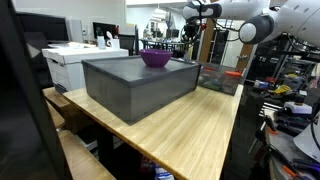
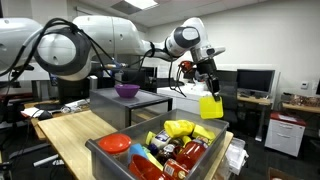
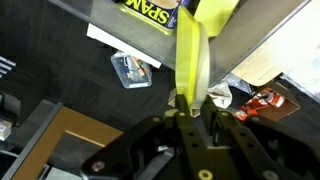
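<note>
High above the far end of an open grey bin (image 2: 105,165), my gripper (image 2: 211,94) is shut on a yellow object (image 2: 210,107), which hangs below the fingers. From the wrist view, the yellow object (image 3: 187,55) stretches up from the fingers, with a pale side next to it. What exactly it is cannot be told. Inside the bin lie a red round item (image 2: 114,144), other yellow items (image 2: 180,128) and several cans and packages. A blue and yellow SPAM package (image 3: 150,12) shows below in the wrist view.
A purple bowl (image 1: 156,58) stands on a grey box (image 1: 135,95). The wooden table (image 1: 170,140) in front of that box is bare. Beyond the bin's end are a clear plastic container (image 3: 131,70) and dark floor.
</note>
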